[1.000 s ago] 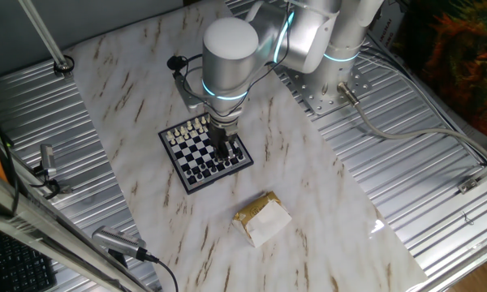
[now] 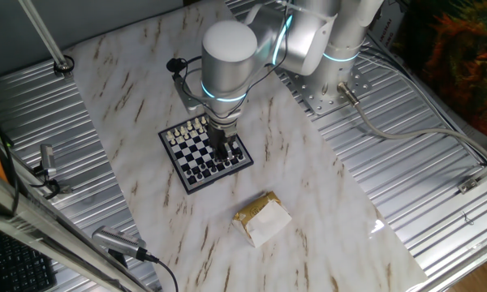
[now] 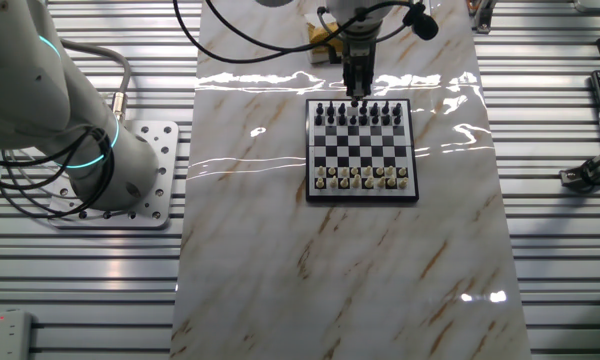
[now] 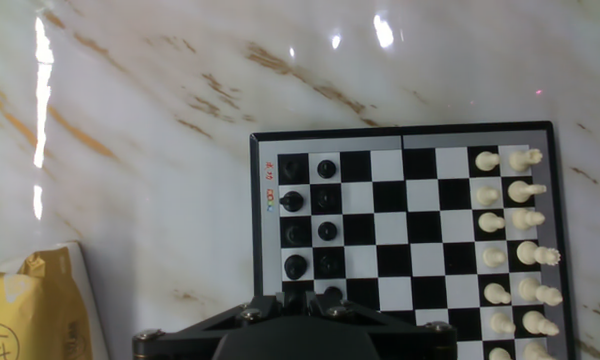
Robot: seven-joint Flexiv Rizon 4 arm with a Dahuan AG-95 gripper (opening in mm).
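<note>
A chessboard (image 3: pixel 337 198) with a black rim lies flat on the marble table. Black pieces (image 4: pixel 296 266) line one side and white pieces (image 4: pixel 529 254) the opposite side, with empty squares between. Pointing down, my gripper (image 3: pixel 356 98) is over the black side of the board, close to the black pieces' rows. In exterior view 1 the same gripper (image 2: pixel 220 154) covers part of those rows. Along the bottom of the wrist view, its dark body hides the board's near part. Whether its fingertips are apart, or hold a piece, does not show clearly.
A gold and white packet (image 2: pixel 262 219) stands on the table beyond the board's black side. Bare marble tabletop (image 3: pixel 380 290) stretches beyond the white side. Cables (image 3: pixel 280 48) hang around the arm.
Over the black pieces, the gripper has shifted only very slightly. Board and packet stay where they were.
</note>
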